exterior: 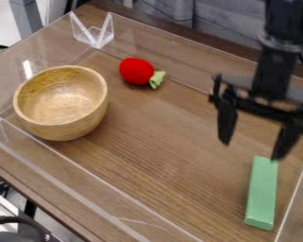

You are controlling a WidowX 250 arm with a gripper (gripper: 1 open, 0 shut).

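Note:
My gripper (pixel 249 128) hangs at the right of the camera view, dark, its fingers pointing down and standing apart, with nothing visible between them. Below it on the wooden table lies a long green block (pixel 261 192). A red tomato-like object (pixel 133 71) with a green tip lies upper left of centre. A wide tan bowl (pixel 62 106) sits at the left.
A small clear plastic stand (pixel 91 28) stands at the upper left. The middle and lower left of the table (pixel 141 180) are clear.

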